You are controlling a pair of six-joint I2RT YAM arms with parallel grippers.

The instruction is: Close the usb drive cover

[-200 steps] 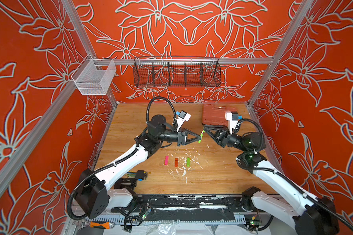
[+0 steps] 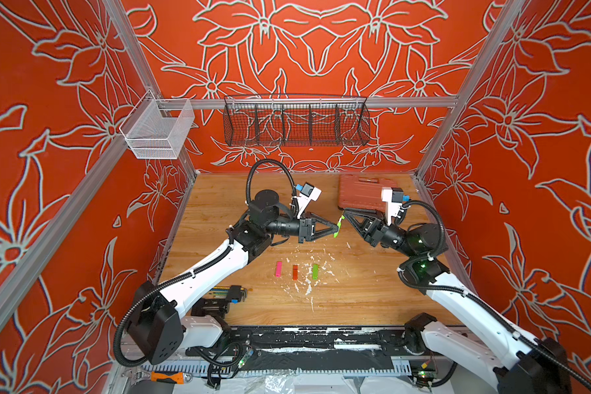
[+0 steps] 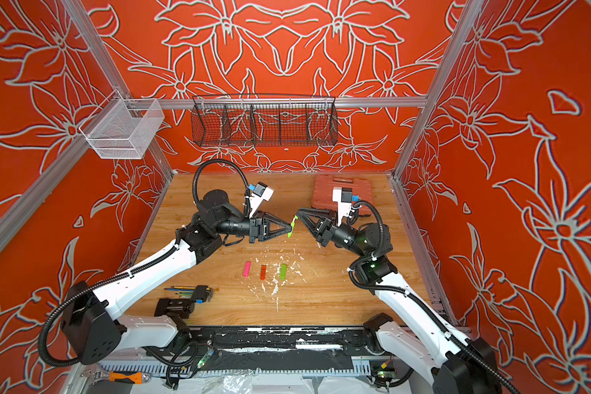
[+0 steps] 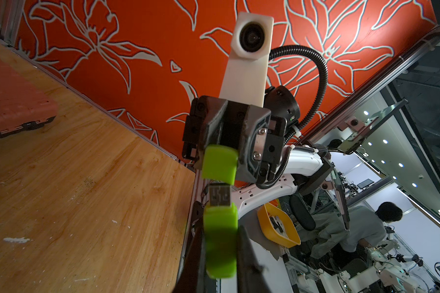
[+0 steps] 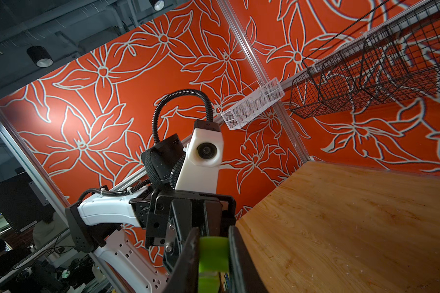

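Above the table, my two grippers face each other. My left gripper (image 2: 335,229) is shut on the green usb drive body (image 4: 221,239), whose metal plug (image 4: 220,194) points toward the green cover (image 4: 220,163). My right gripper (image 2: 345,216) is shut on that cover, held just beyond the plug's tip in the left wrist view, apparently apart from the body. In the right wrist view, green plastic (image 5: 213,253) sits between the right fingers.
Pink (image 2: 278,269), red (image 2: 295,272) and green (image 2: 315,271) sticks lie on the table (image 2: 210,197) among white scraps. A red case (image 2: 364,193) lies at back right. Wire baskets (image 2: 295,124) hang on the back wall. Tools lie at front left.
Both grippers, with the green pieces in them, have shifted very slightly to the right since about a second ago.
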